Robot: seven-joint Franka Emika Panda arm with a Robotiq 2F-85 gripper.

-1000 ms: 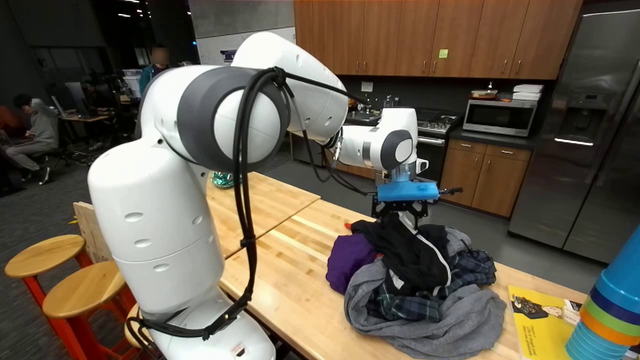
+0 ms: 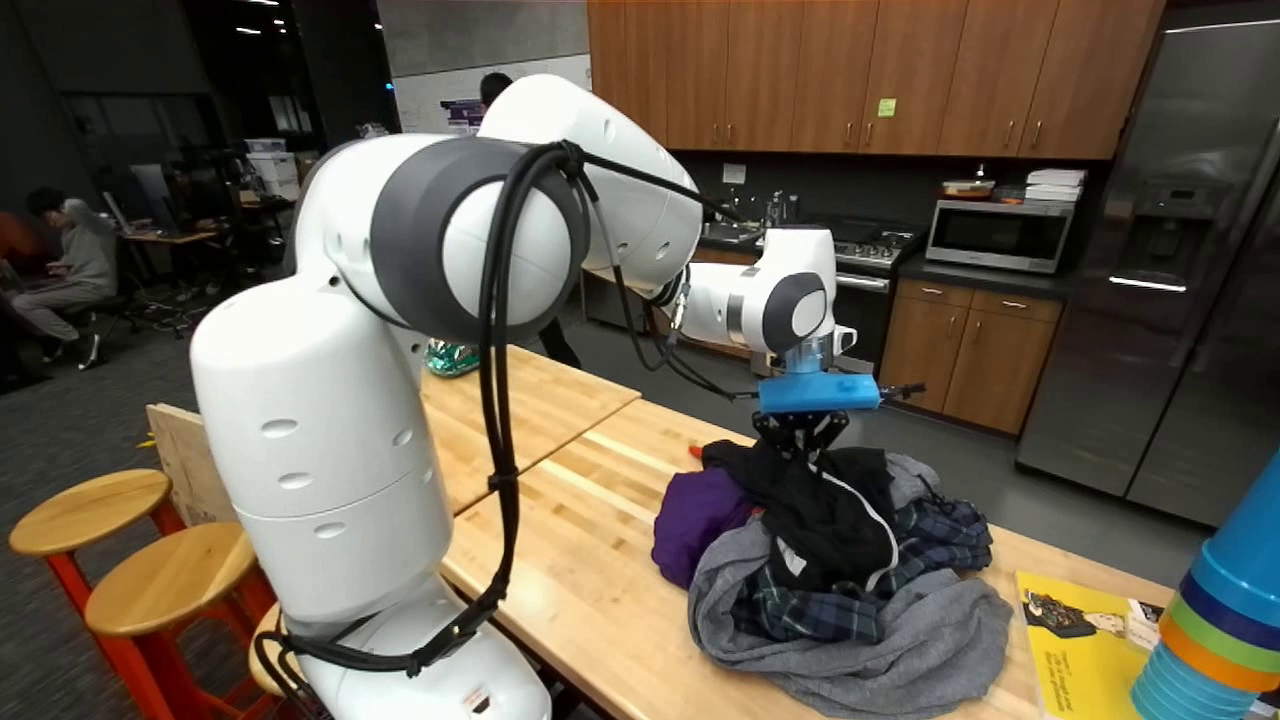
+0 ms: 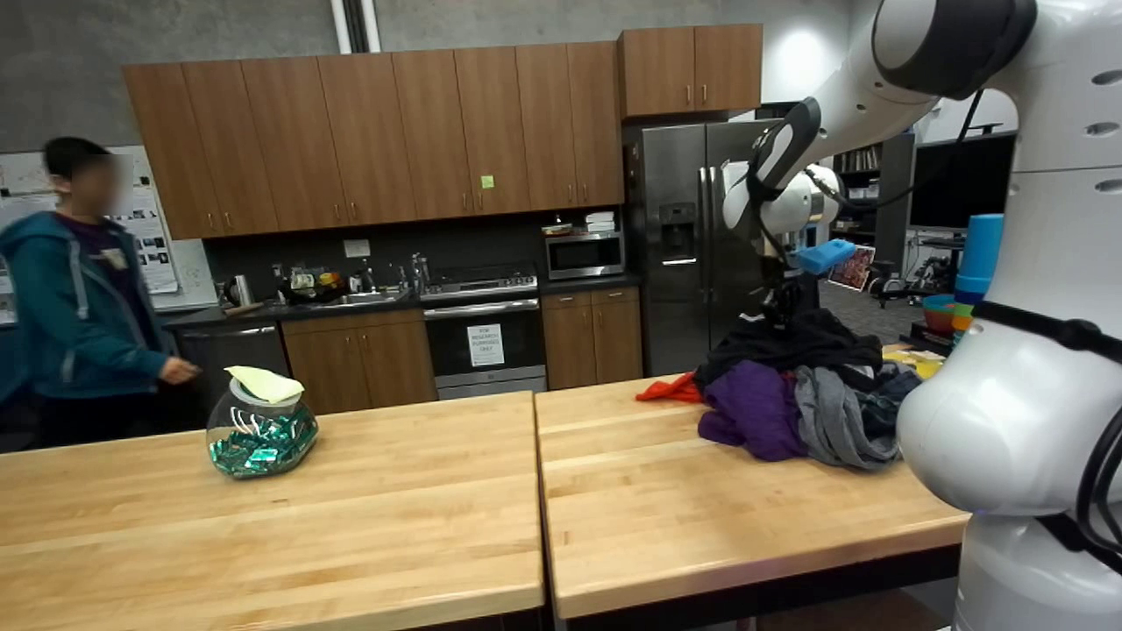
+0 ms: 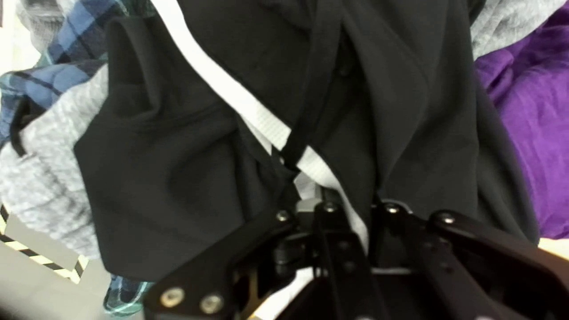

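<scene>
A black garment with a white stripe [image 2: 830,510] lies on top of a heap of clothes at the table's far side. My gripper [image 2: 801,446] points down at its upper part. In the wrist view the gripper is shut on the black garment [image 4: 176,176], bunched cloth and white stripe running in between its fingers. Beneath and around lie a purple cloth [image 2: 698,524], a grey garment [image 2: 936,642] and dark plaid cloth [image 2: 816,610]. A red cloth [image 3: 671,389] sticks out of the heap in the second exterior view. The exact grip is partly hidden by folds.
A yellow book [image 2: 1086,654] and a stack of coloured cups [image 2: 1224,612] stand right of the heap. A glass jar of green wrappers [image 3: 263,436] sits on the other table [image 3: 421,515]. The near table [image 3: 652,505] is bare left of the heap. A person [image 3: 89,284] stands beyond.
My gripper has moved slightly down, and its fingers have gone from open to shut on the black garment. The clothes lie nearly as before. A person in the background has moved right.
</scene>
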